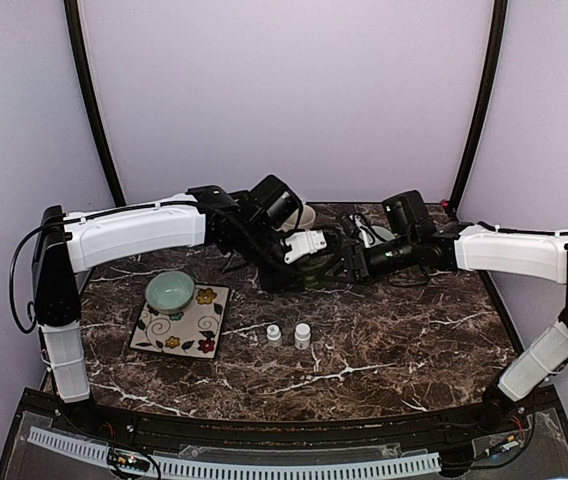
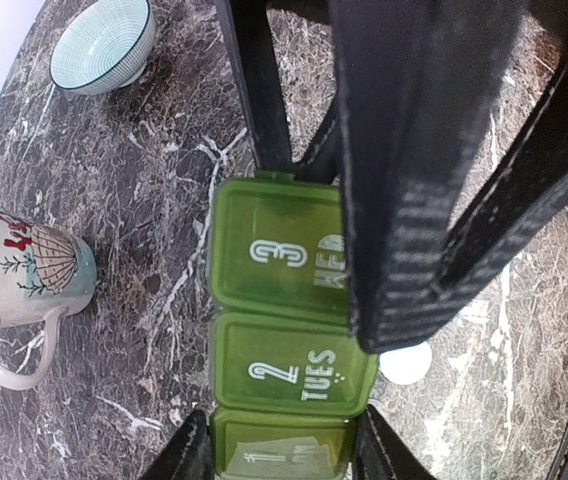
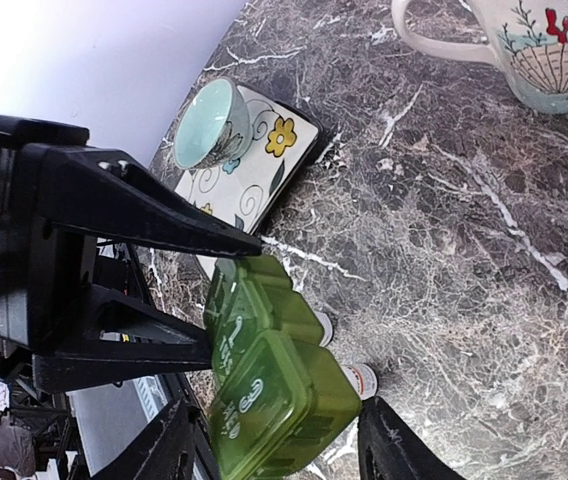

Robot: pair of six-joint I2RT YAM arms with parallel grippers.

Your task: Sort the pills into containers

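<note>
A green pill organizer [image 2: 284, 360] with lidded compartments, labelled 2 TUES and 3, is held in the air above the counter. In the left wrist view my left gripper is shut on its lower end. My right gripper's fingers reach over it from above; in the right wrist view that gripper's tips [image 3: 372, 425] lie at the bottom, around the organizer's near end, and it looks open. In the top view the grippers mostly hide the organizer. Two white bottles [image 1: 274, 334] [image 1: 303, 334] stand upright on the counter below.
A flowered tray [image 1: 204, 330] with a pale green bowl [image 1: 170, 291] sits at left. A mug [image 2: 24, 265] stands behind the grippers. The front and right of the counter [image 1: 394, 350] are clear, except for another bowl at the back right, behind my right gripper.
</note>
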